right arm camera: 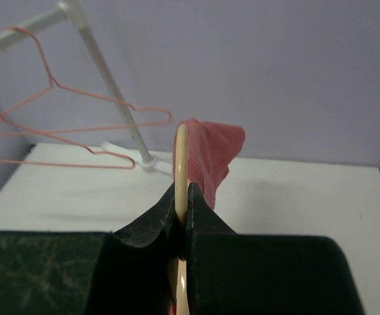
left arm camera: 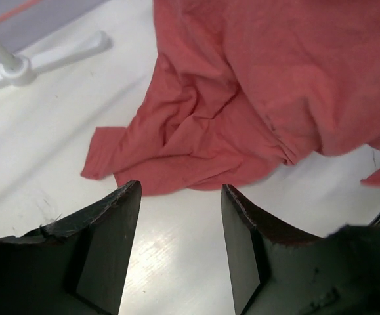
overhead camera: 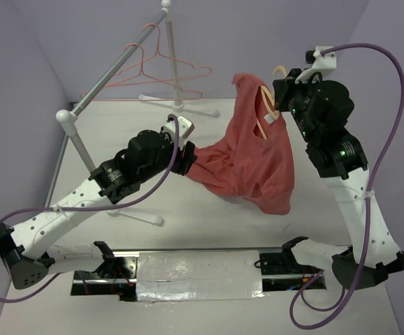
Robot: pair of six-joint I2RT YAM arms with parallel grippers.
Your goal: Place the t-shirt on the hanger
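My right gripper [overhead camera: 282,91] is shut on a light wooden hanger [right arm camera: 181,164], lifted high at the right. The red T-shirt [overhead camera: 250,160] hangs from that hanger, its lower part trailing toward the middle of the white table. My left gripper [overhead camera: 184,157] is open left of the shirt, with nothing between its fingers; in the left wrist view the red cloth [left arm camera: 196,125] lies beyond the fingertips.
A white rail rack [overhead camera: 107,77] stands at the left, with pink hangers [overhead camera: 146,77] on its bar. The table [overhead camera: 90,202] has bare room at the front and right.
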